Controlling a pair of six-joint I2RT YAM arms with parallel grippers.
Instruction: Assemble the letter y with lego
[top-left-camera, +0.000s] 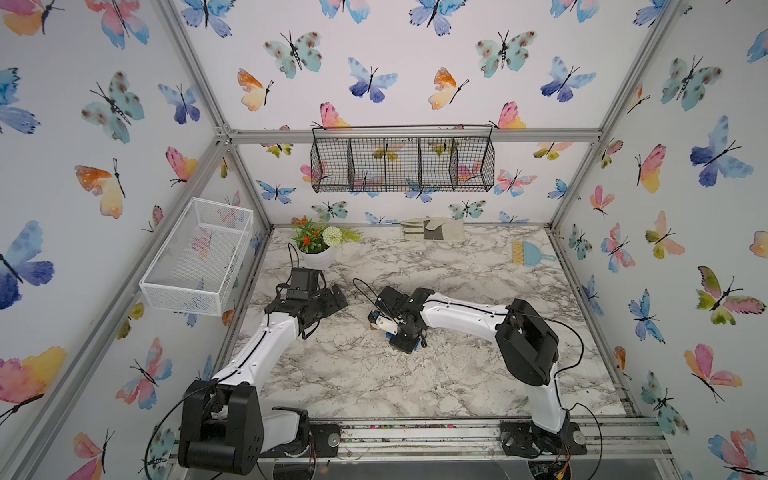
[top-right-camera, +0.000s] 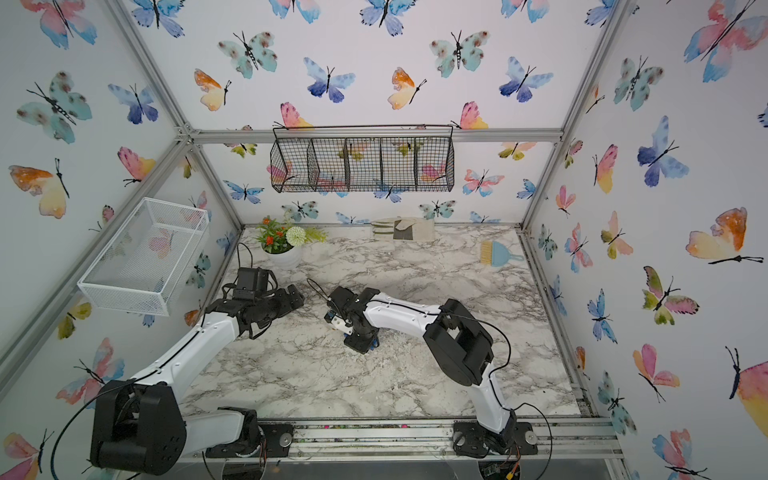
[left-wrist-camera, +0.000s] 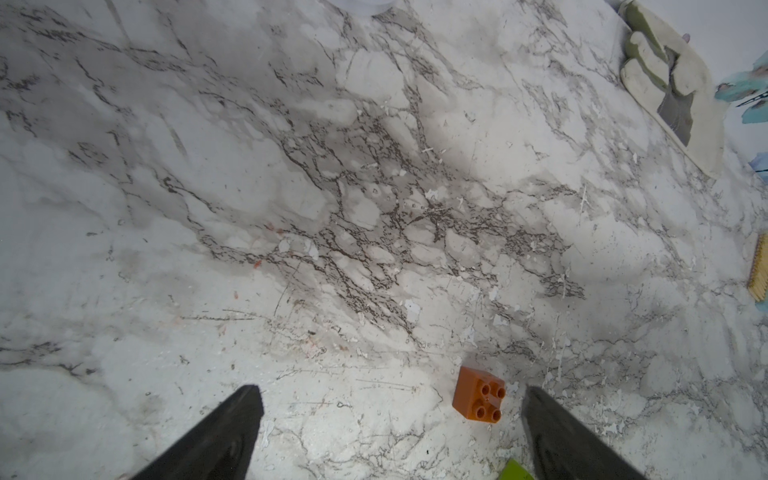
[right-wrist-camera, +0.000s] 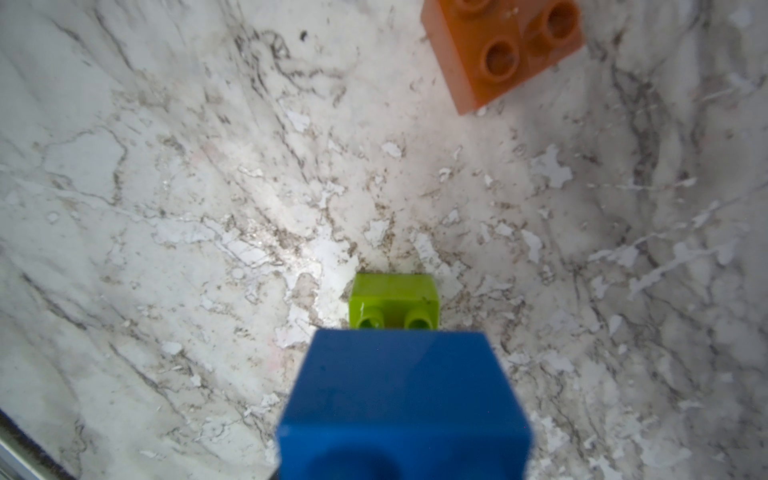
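Observation:
A blue brick (right-wrist-camera: 404, 384) fills the bottom of the right wrist view, with my right gripper (top-left-camera: 404, 337) shut on it low over the table's centre. Just beyond it, a lime green brick (right-wrist-camera: 393, 296) lies on the table, partly covered by the blue one; whether they touch, I cannot tell. An orange brick lies farther off, also seen in the left wrist view (left-wrist-camera: 478, 393). My left gripper hangs open over the left of the table, its fingers wide apart with nothing between them.
A potted plant (top-left-camera: 318, 254), folded gloves (top-left-camera: 432, 228) and a brush (top-left-camera: 534, 254) lie along the back. A white wire basket (top-left-camera: 196, 256) hangs on the left wall, a black one (top-left-camera: 402, 164) on the back wall. The marble table is otherwise clear.

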